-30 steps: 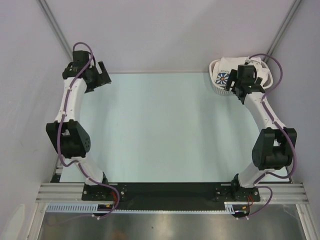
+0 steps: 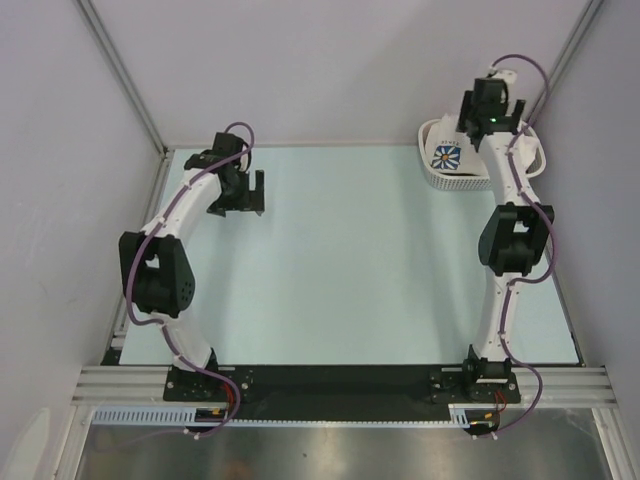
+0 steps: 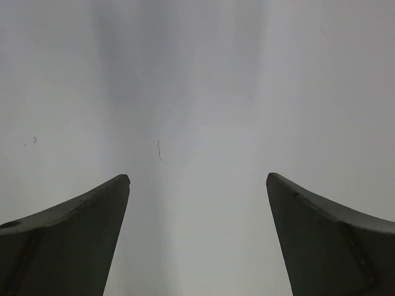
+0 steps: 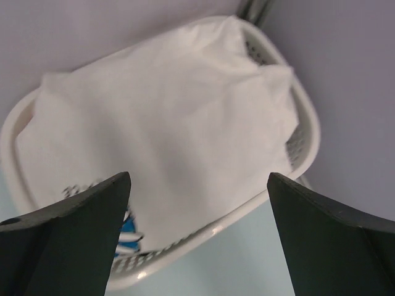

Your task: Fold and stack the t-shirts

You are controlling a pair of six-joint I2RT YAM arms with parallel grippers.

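White cloth, a t-shirt (image 4: 166,129) by its look, lies loosely heaped in a white basket (image 4: 311,126), and a blue-and-white print (image 2: 446,157) shows on it. Over that basket, at the back right, my right gripper (image 2: 495,110) hangs open, blurred in the top view. In the right wrist view its fingers (image 4: 68,240) stand wide apart, the cloth beyond them and not gripped. On the other side, above the table's back left, my left gripper (image 2: 240,200) is open too, with only bare white surface between its fingers. How many shirts the basket holds cannot be told.
The white table (image 2: 330,250) is bare and clear across its middle and front. Walls (image 2: 330,70) close it in at the back and both sides; the basket sits tight in the back right corner.
About a second ago my right gripper was over the front of the basket; now it is farther back over it. A second ago it stood at the basket's front. The left gripper has come rightward and lower from the back left.
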